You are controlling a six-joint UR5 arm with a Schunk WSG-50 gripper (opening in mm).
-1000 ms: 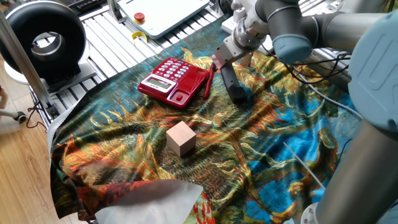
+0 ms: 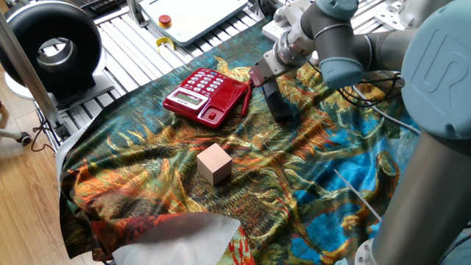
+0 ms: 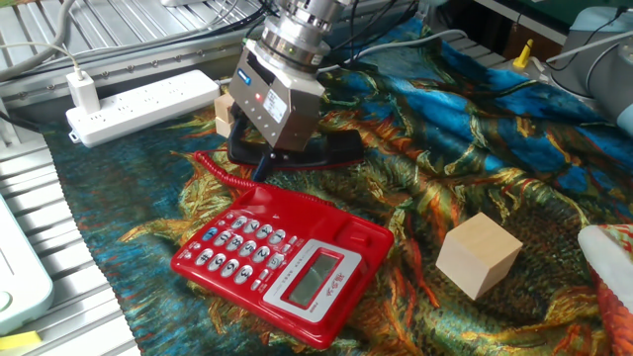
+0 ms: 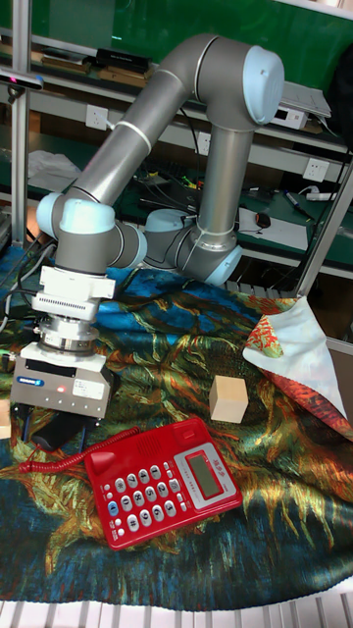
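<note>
A red desk telephone (image 3: 341,235) with a keypad and a small display lies on the patterned cloth. Its black handset (image 3: 331,148) rests off the cradle, on the cloth behind the phone, with the red coiled cord (image 3: 224,175) running toward it. Low over one end of the handset, my gripper (image 4: 57,427) points down. Its fingers (image 4: 86,429) stand wide apart and the gripper looks open, with dark handset showing between them. Part of the handset is hidden by the gripper body, and contact with the fingers cannot be made out.
A wooden cube (image 3: 479,255) sits on the cloth, clear of the phone. Behind the gripper lie a white power strip (image 3: 148,107) and another small wooden block (image 3: 225,111). The cloth is wrinkled, and one corner (image 4: 298,350) is folded over.
My arm has shifted slightly over the last second, its upper links moving a little left in the first exterior view. The phone, handset and cube keep their places.
</note>
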